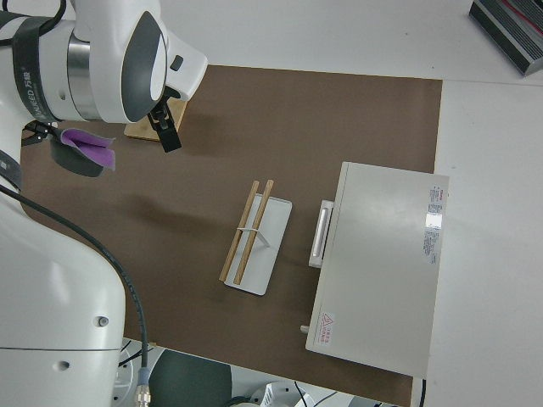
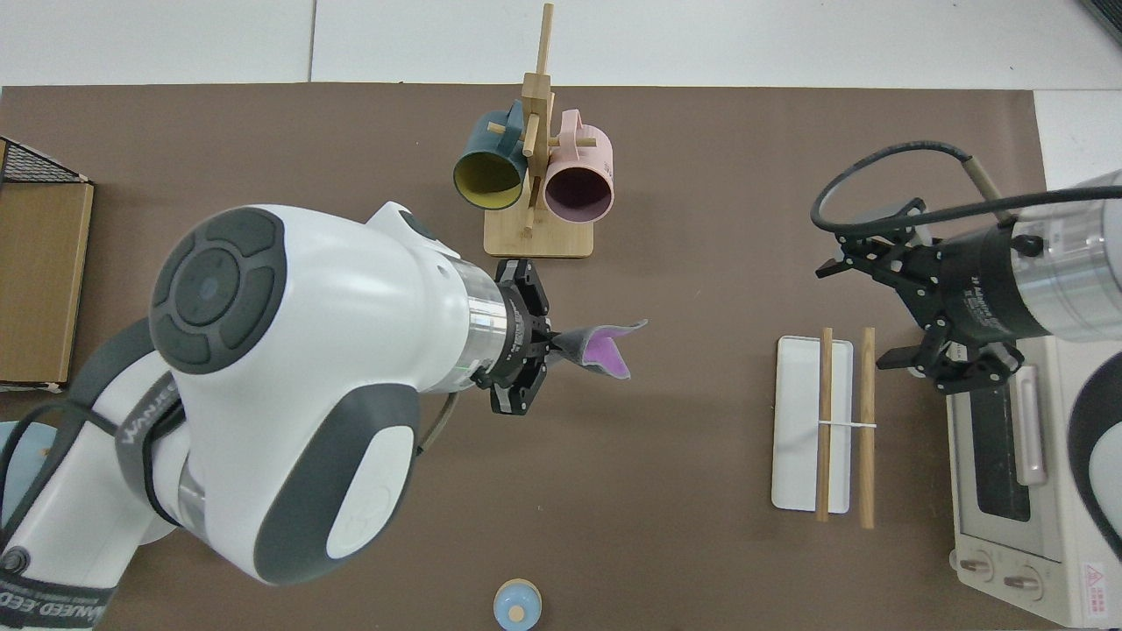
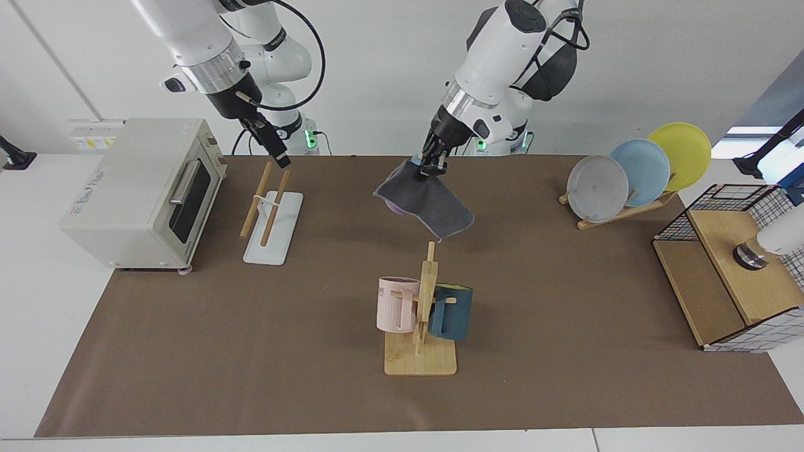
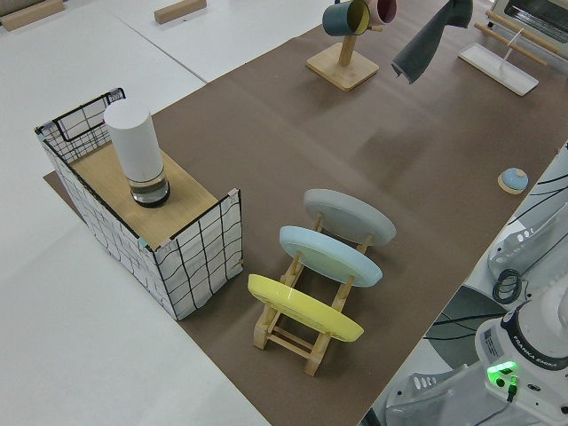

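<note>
My left gripper [image 2: 542, 342] is shut on a grey cloth [image 3: 429, 207] with a purple underside, which hangs from it over the middle of the mat, seen in the top, left and front views. My right gripper [image 3: 280, 157] is at the right of the top view, above the white rack [image 2: 796, 442] with two wooden bars, near the oven; whether it is open or shut is unclear.
A wooden mug tree [image 2: 537, 242] holds a teal mug [image 2: 489, 168] and a pink mug [image 2: 578, 179]. An oven [image 3: 128, 196] stands beside the bar rack. A plate rack [image 4: 315, 351] and a wire-sided wooden box [image 4: 191, 275] stand on the other side. A small blue object [image 2: 517, 608] lies near the edge.
</note>
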